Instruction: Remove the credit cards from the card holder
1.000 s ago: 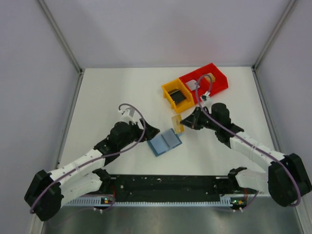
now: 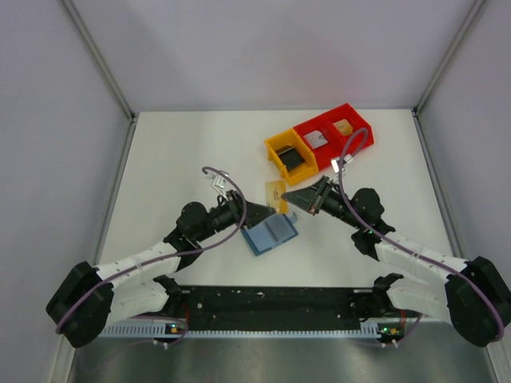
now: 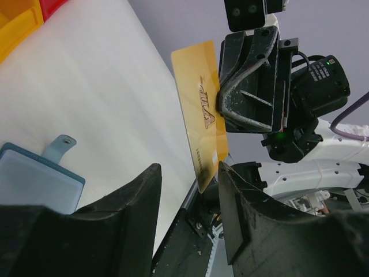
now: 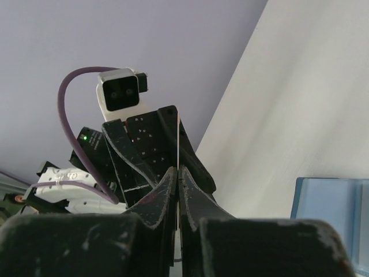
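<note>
A gold card (image 3: pixel 199 109) with printed lettering is pinched along its side by my right gripper (image 2: pixel 289 197), which is shut on it. Seen edge-on in the right wrist view, the card (image 4: pixel 178 141) rises from between the closed fingertips. My left gripper (image 2: pixel 274 211) has its fingers part open; in its wrist view the card's lower corner lies between the fingertips, with a gap to the left finger (image 3: pixel 147 193). Whether the right finger touches the card cannot be told. The blue card holder (image 2: pixel 271 234) lies unfolded on the table, partly under the left gripper.
A yellow bin (image 2: pixel 273 153) with a dark item in it and a red two-part bin (image 2: pixel 346 110) with cards stand at the back. A light blue tab (image 3: pixel 57 148) sticks out from the holder. The table's left side is clear.
My left gripper has moved right, up to the card. The right gripper has carried the card slightly left and away from the front, over the holder's far edge.
</note>
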